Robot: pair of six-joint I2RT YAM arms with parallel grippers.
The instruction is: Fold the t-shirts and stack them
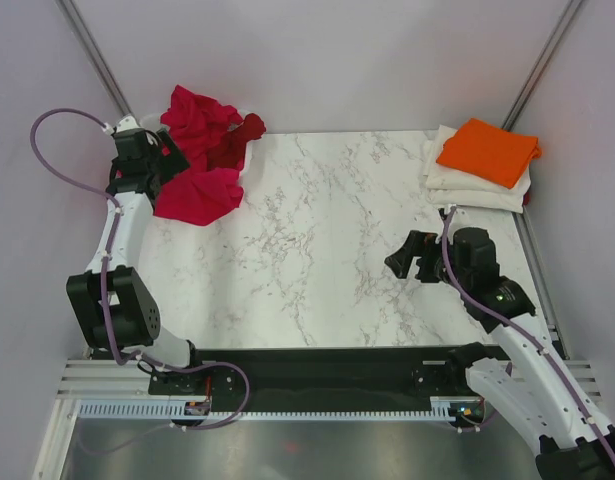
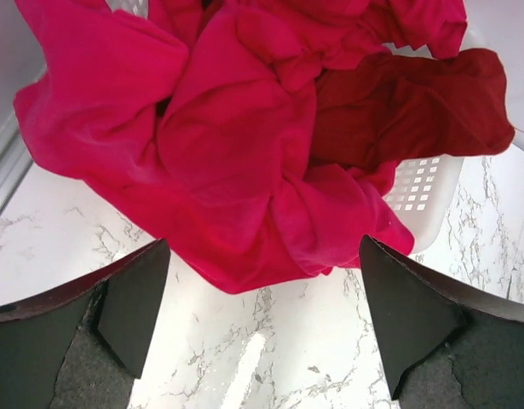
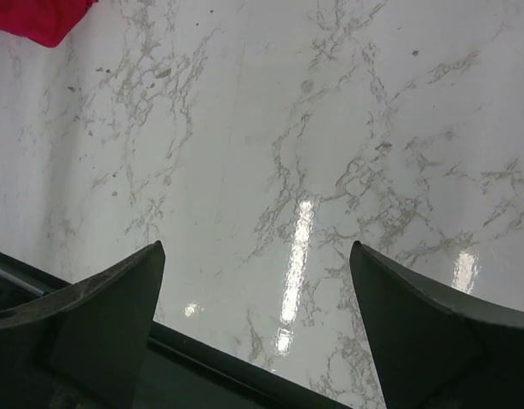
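Observation:
A crumpled pink-red shirt (image 1: 199, 195) spills over the front of a white basket at the back left, its lower part reaching the table. Darker red cloth (image 2: 406, 106) lies beside it in the basket. At the back right, a folded orange shirt (image 1: 489, 152) rests on top of folded white shirts (image 1: 474, 190). My left gripper (image 1: 169, 160) is open at the basket's left side; in the left wrist view the pink-red shirt lies ahead of its spread fingers (image 2: 117, 332), with nothing between them. Over bare table at the right, my right gripper (image 1: 407, 266) stands open and empty.
The white perforated basket (image 2: 428, 192) is mostly covered by cloth. Across the middle, the marble-patterned table (image 1: 307, 240) is clear. Its dark front edge (image 3: 210, 362) runs close below my right gripper's view, and walls stand at both sides.

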